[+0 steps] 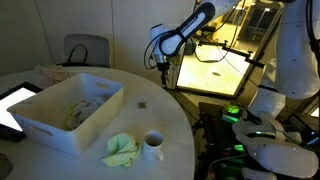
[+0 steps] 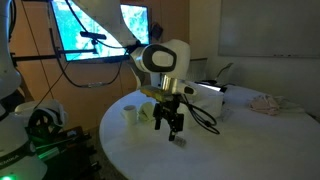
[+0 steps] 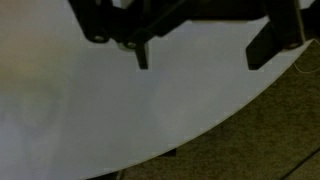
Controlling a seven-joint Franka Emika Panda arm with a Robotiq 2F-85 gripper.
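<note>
My gripper hangs over the far part of the white table in the first exterior view, its fingers apart. Dark fingers stand wide apart in the wrist view, with the pale tabletop, its curved edge and the dark floor beyond them. A small dark flat item lies on the table close to the gripper in the second exterior view; the first shows it as a grey patch. A white mug stands upright beside a crumpled pale green cloth.
A large open white box with some items inside occupies the left of the table. Behind it lies a pinkish cloth. A black-framed object stands at the far left. Bare tabletop surrounds the small dark item.
</note>
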